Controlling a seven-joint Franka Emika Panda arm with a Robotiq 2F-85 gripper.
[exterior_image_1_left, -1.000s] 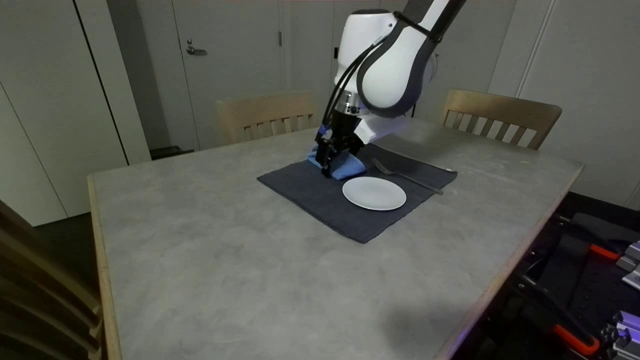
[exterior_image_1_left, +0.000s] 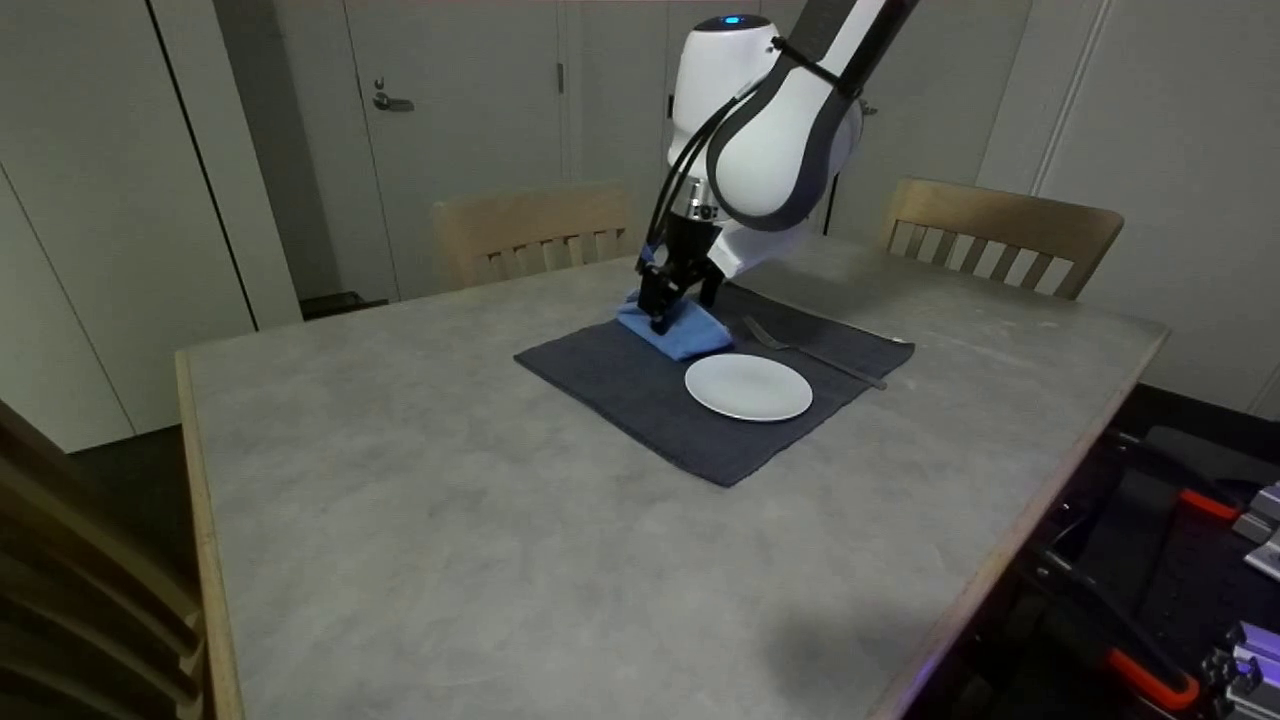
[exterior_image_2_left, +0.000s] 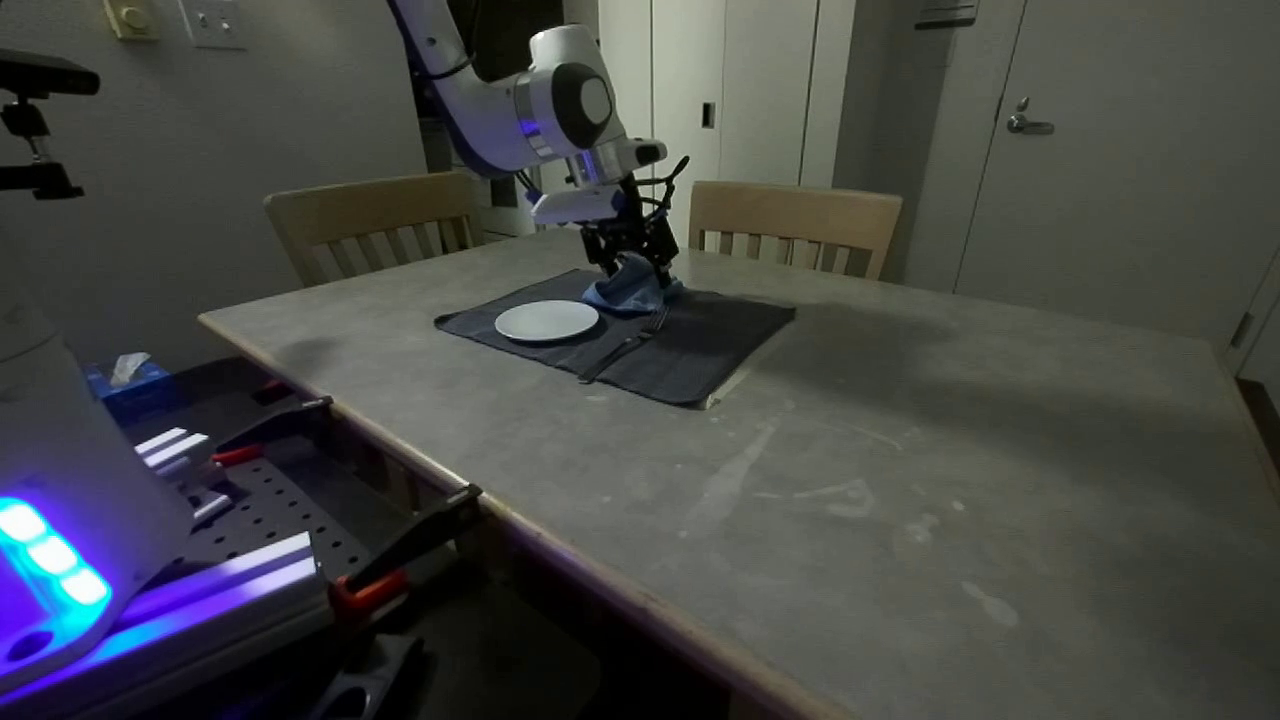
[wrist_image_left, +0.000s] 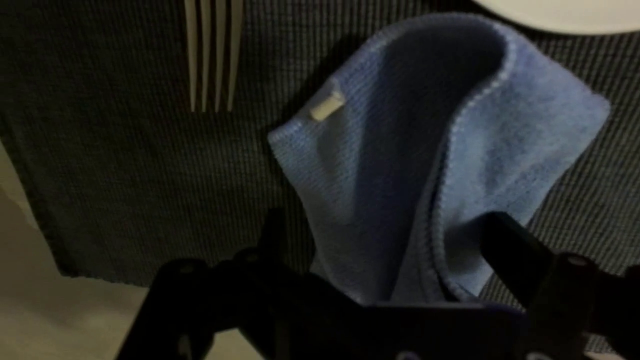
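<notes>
A folded blue cloth (wrist_image_left: 384, 174) lies on the dark placemat (wrist_image_left: 138, 198), with its upper layer bulging up into a loop. My gripper stands open over the cloth's near part in the wrist view. The left finger (wrist_image_left: 273, 234) is beside the cloth's left edge, and the right finger (wrist_image_left: 510, 246) overlaps its right part; whether it touches cannot be told. In exterior view 1 the gripper (exterior_image_1_left: 681, 300) points down at the cloth (exterior_image_1_left: 690, 331) on the placemat's back part. The cloth's far part is partly hidden behind the gripper.
A white plate (exterior_image_1_left: 749, 388) and a fork (exterior_image_1_left: 816, 354) share the placemat with the cloth. Most of the grey table (exterior_image_1_left: 480, 540) is bare. Wooden chairs (exterior_image_1_left: 1008, 228) stand along its far side.
The gripper has risen slightly and its fingers show a little higher over the cloth. The plate and fork have stayed where they were.
</notes>
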